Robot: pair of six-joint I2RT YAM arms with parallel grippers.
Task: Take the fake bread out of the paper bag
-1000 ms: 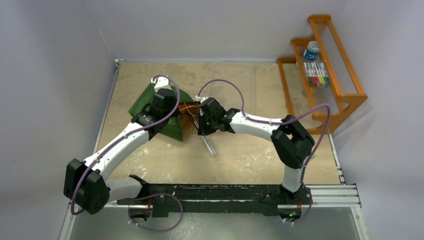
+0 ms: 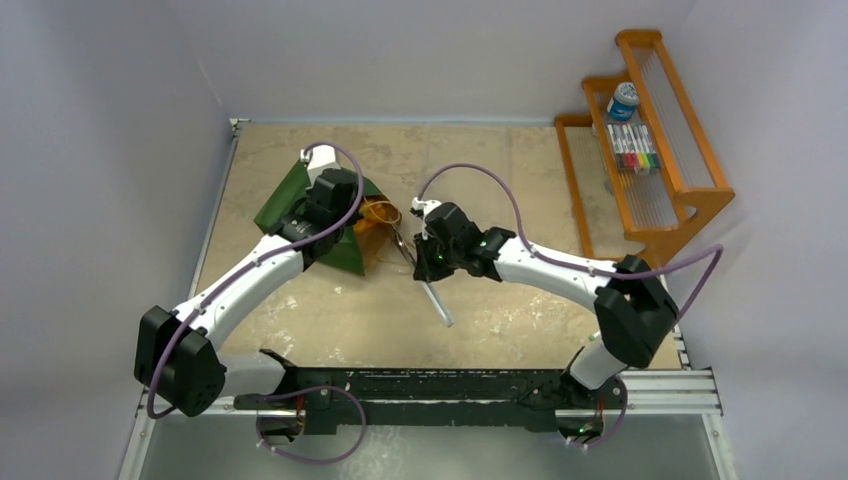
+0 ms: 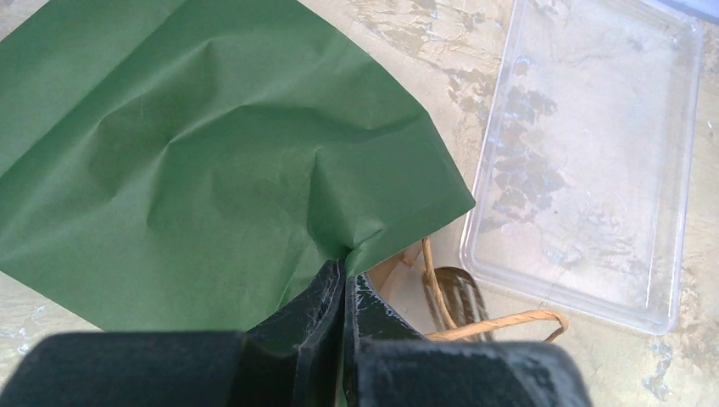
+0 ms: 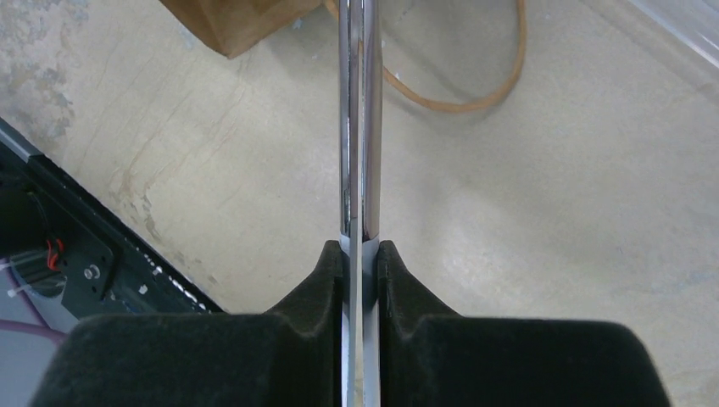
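The paper bag, green outside and brown inside, lies on its side at the table's left, its mouth facing right. At the bag's upper edge, my left gripper is shut with folded green paper pinched between its fingertips. My right gripper is shut on a pair of metal tongs with pale grip parts. The slotted head of the tongs shows just outside the bag mouth, beside a twisted paper handle. I cannot make out the fake bread in any view; the bag's inside is largely hidden.
A clear plastic tray lies on the table right of the bag. At the far right stands a wooden rack with markers and a blue-labelled jar. The table's front middle is clear.
My right gripper has moved rightward and slightly toward the front with the tongs, away from the bag mouth. The left arm and bag have shifted only slightly.
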